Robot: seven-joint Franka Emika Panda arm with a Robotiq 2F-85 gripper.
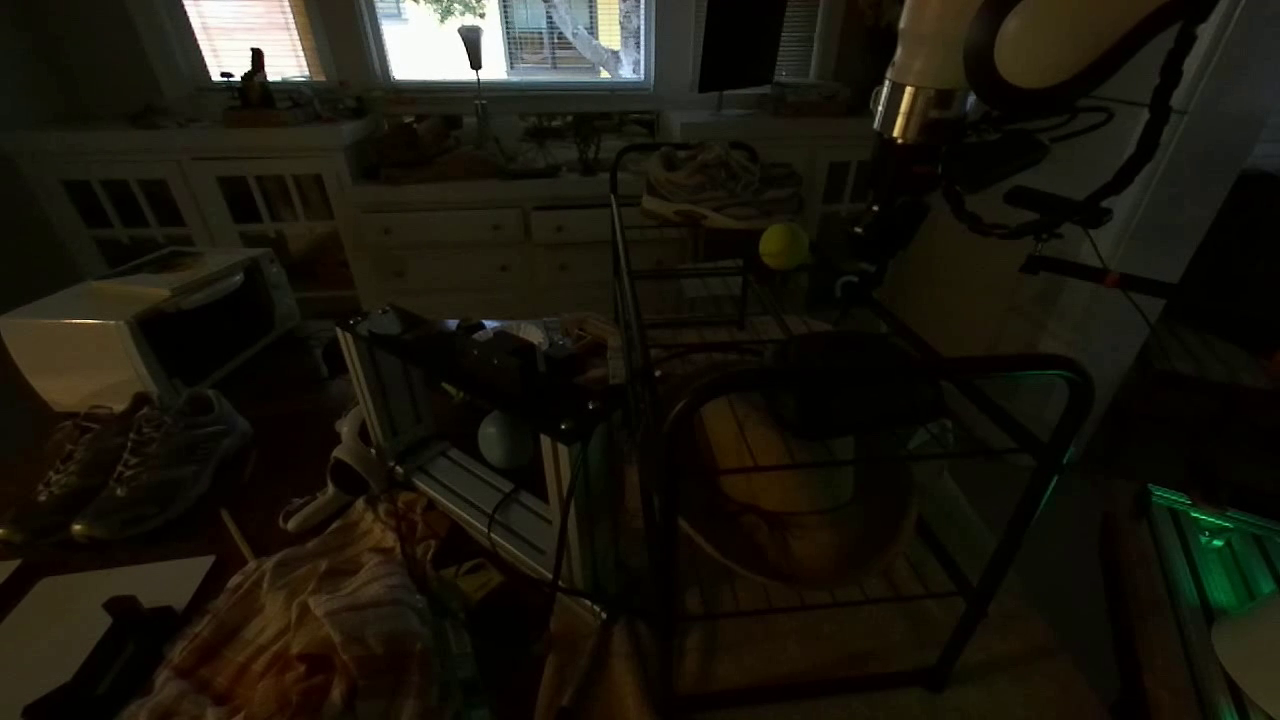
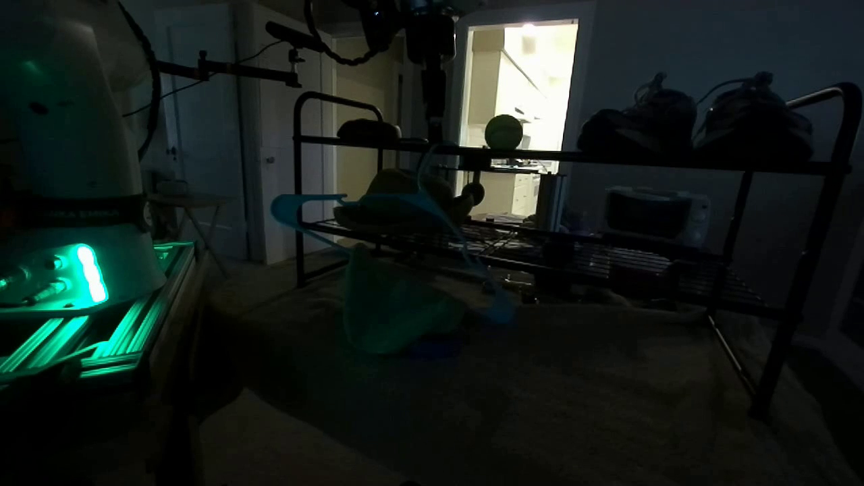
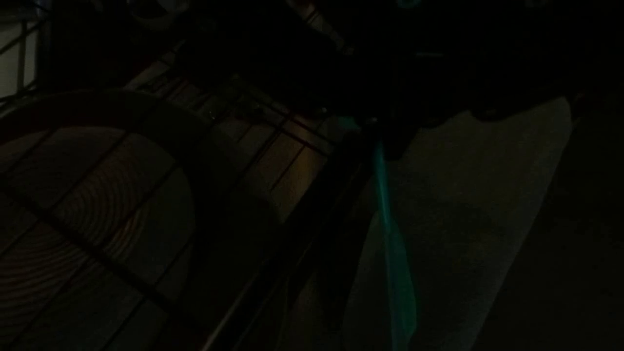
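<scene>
A blue-green clothes hanger [image 2: 421,198] hangs at the near side of the black shoe rack [image 2: 551,154], its hook up by the top rail. My gripper [image 2: 435,136] points straight down at that hook and is shut on it. In exterior view 1 the gripper [image 1: 849,274] is a dark shape at the pale hook, right of the ball. The wrist view is very dark: the hanger [image 3: 383,181] runs down from between the barely visible fingers, and the exact contact is hidden.
On the rack's top are a yellow-green ball [image 1: 785,246], shoes [image 1: 720,186] and a dark object [image 2: 368,129]. A wide-brimmed hat [image 1: 780,462] sits lower down. Green cloth [image 2: 397,308] lies below the hanger. A cloth-covered surface lies in front.
</scene>
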